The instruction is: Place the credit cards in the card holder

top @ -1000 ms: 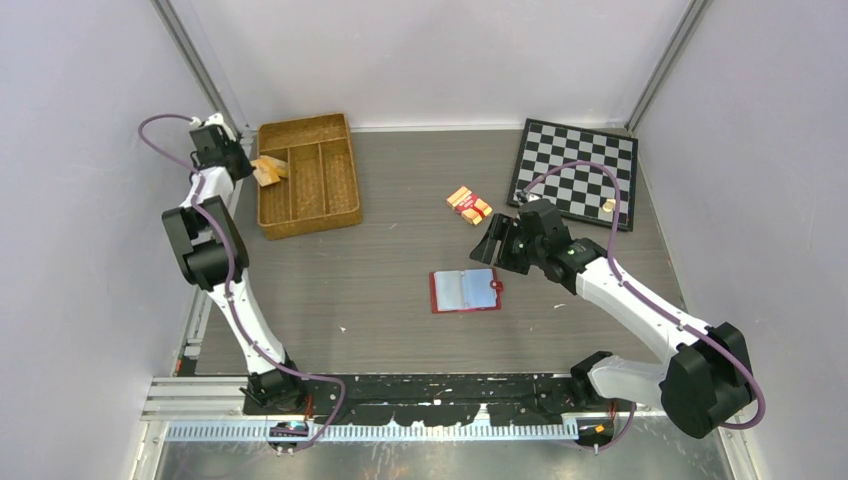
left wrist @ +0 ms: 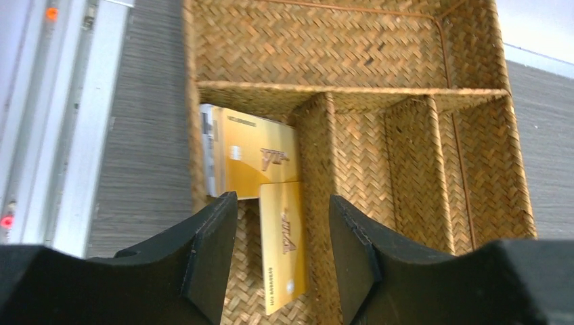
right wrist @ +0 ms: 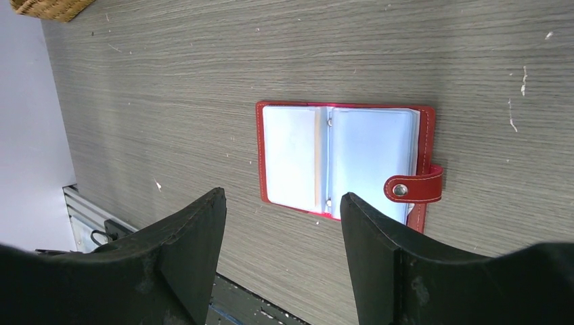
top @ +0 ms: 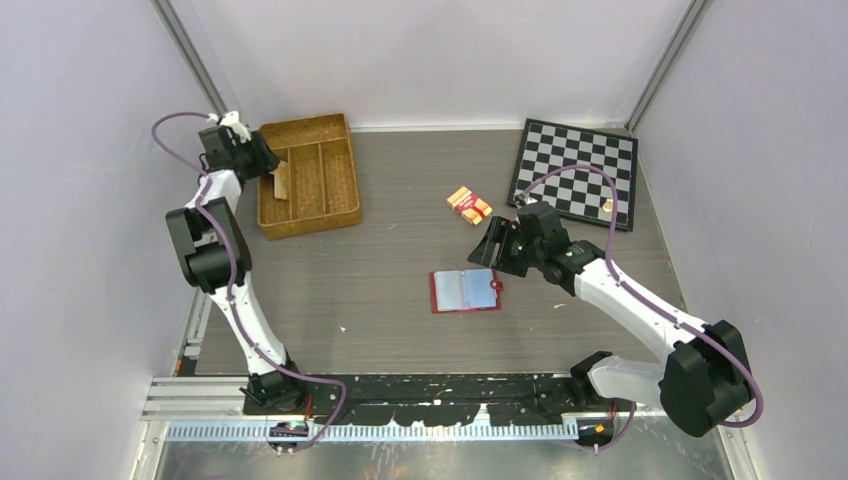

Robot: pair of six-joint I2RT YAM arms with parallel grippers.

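Observation:
Several yellow cards (left wrist: 264, 150) stand in the left compartment of the woven basket (top: 342, 187), stacked against its wall. One more yellow card (left wrist: 283, 237) leans apart from them, lower in the same compartment. Over that compartment my left gripper is open, nothing between its fingers; the cards lie beyond its tips. On the table the red card holder (right wrist: 426, 135) lies spread open, its clear sleeves (right wrist: 372, 156) facing up and its snap strap (right wrist: 418, 188) on the right. My right gripper hangs above the holder, open and empty.
A small orange-and-red box (top: 469, 205) lies between the basket and the checkered board (top: 575, 165) at the back right. Two other long compartments of the basket look empty. Bare table (top: 390, 230) stretches between the basket and the holder.
A yellow card at my left gripper's tips now rests in the basket compartment, free of the fingers. The left gripper has shifted right over the basket. My right arm has barely moved.

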